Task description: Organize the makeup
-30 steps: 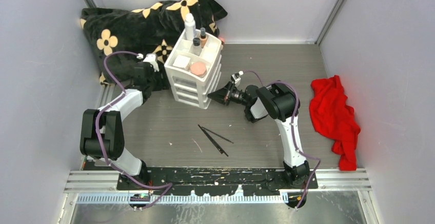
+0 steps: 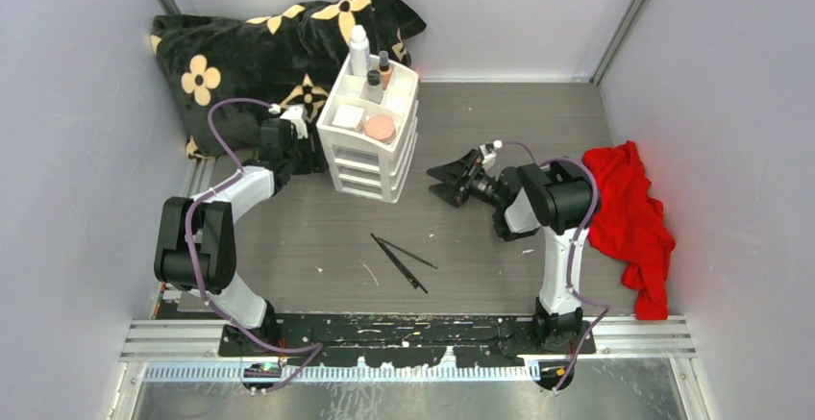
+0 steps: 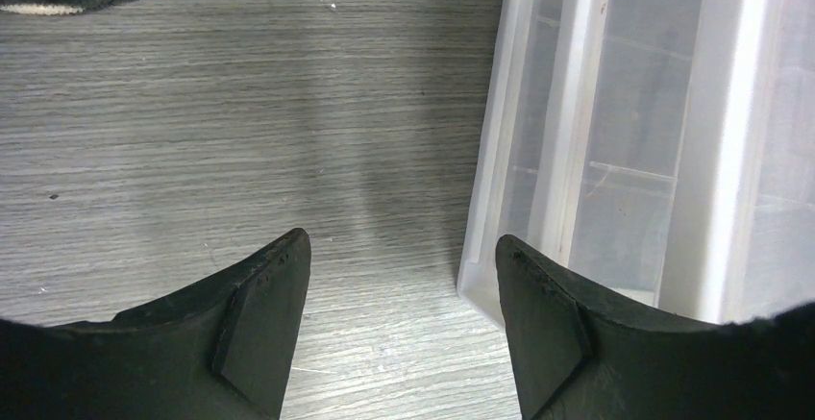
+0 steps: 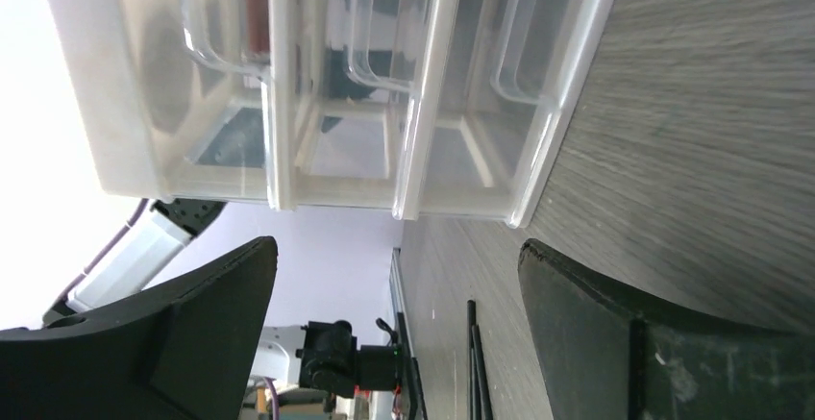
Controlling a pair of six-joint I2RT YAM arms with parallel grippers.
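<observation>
A white drawer organizer (image 2: 391,167) stands upright at the table's back centre. On its top compartments are a white bottle (image 2: 359,52), a dark-capped clear bottle (image 2: 374,87), a tan bottle (image 2: 385,70), a white box (image 2: 348,117) and a round pink item (image 2: 380,129). Thin dark sticks (image 2: 396,260) lie on the table in front of it. Close by the organizer's left side is my left gripper, open, one finger overlapping the organizer's edge in the left wrist view. My right gripper is open and empty, apart from the organizer's right side.
A black pillow with cream flowers (image 2: 240,69) fills the back left. The red cloth (image 2: 629,223) lies at the right edge by the wall. Bare table (image 2: 509,112) shows at the back right and around the sticks.
The organizer has shifted slightly to the right. My right gripper, close to its side before, has drawn away to the right. The left arm has moved only slightly rightward.
</observation>
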